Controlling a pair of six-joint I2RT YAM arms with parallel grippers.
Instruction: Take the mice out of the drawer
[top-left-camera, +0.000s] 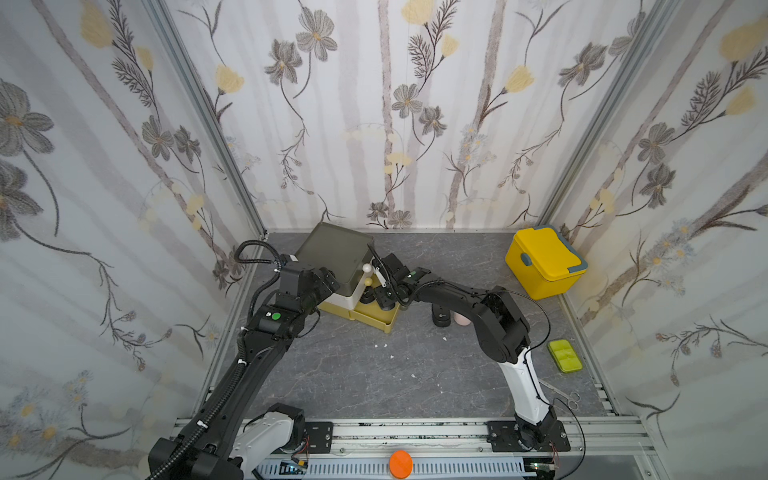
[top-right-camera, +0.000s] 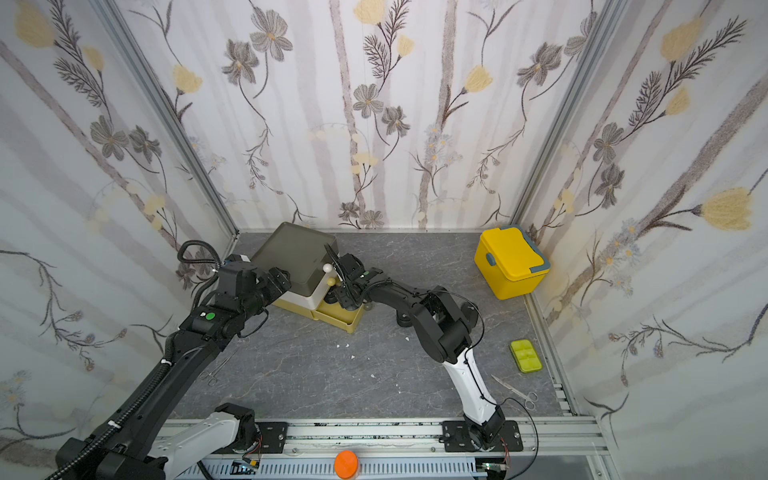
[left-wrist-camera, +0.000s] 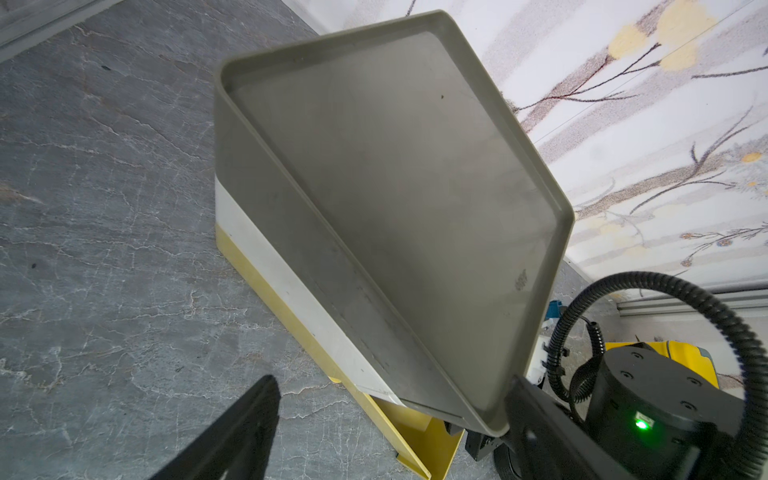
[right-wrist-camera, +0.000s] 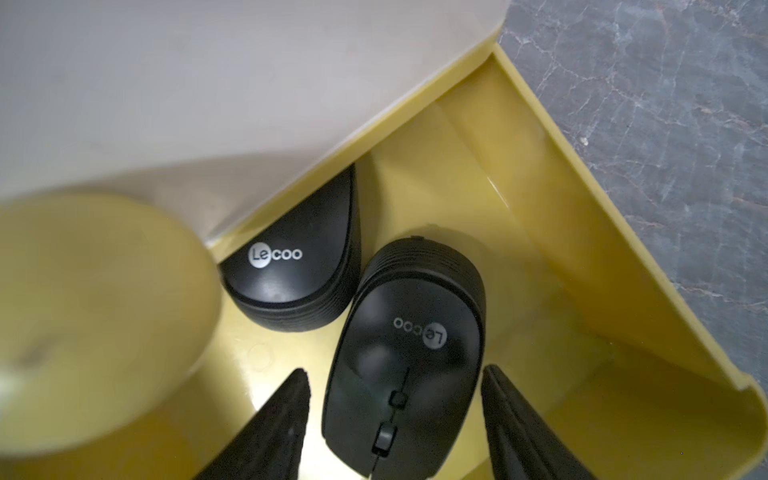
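Two black mice lie in the pulled-out yellow drawer. In the right wrist view one black mouse (right-wrist-camera: 405, 344) is fully out in the drawer (right-wrist-camera: 512, 264), while the other black mouse (right-wrist-camera: 300, 248) is partly covered by the cabinet front. My right gripper is open, one finger on each side of the nearer mouse, with gaps showing. Over the left side of the grey-topped cabinet (top-left-camera: 336, 252) hangs my left gripper, open, with nothing between its fingers.
Round drawer knobs (top-left-camera: 367, 269) stick out close to the right gripper. Outside the drawer, a black mouse (top-left-camera: 441, 316) and a pink object (top-left-camera: 461, 318) lie on the table. A yellow box (top-left-camera: 546, 260) stands at the right. The front table is mostly clear.
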